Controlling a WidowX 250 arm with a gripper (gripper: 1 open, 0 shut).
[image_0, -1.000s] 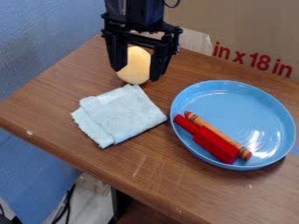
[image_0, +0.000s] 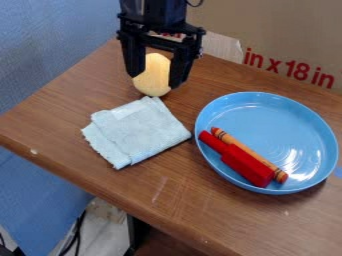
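My black gripper (image_0: 158, 56) hangs over the upper middle of the wooden table (image_0: 54, 130), its two fingers spread either side of a pale yellow rounded object (image_0: 152, 82); whether they touch it I cannot tell. A folded light-blue cloth (image_0: 134, 132) lies in front of it, to the lower left. To the right a blue plate (image_0: 281, 128) holds a red cylindrical object (image_0: 227, 155) and an orange crayon-like stick (image_0: 251, 152).
A cardboard box (image_0: 281, 40) with red printing stands at the back right. The table's left edge borders a blue surface (image_0: 40, 40). Bare wood lies at the left and front.
My gripper is now slightly higher over the yellow object than a second ago. The cloth and plate are unchanged.
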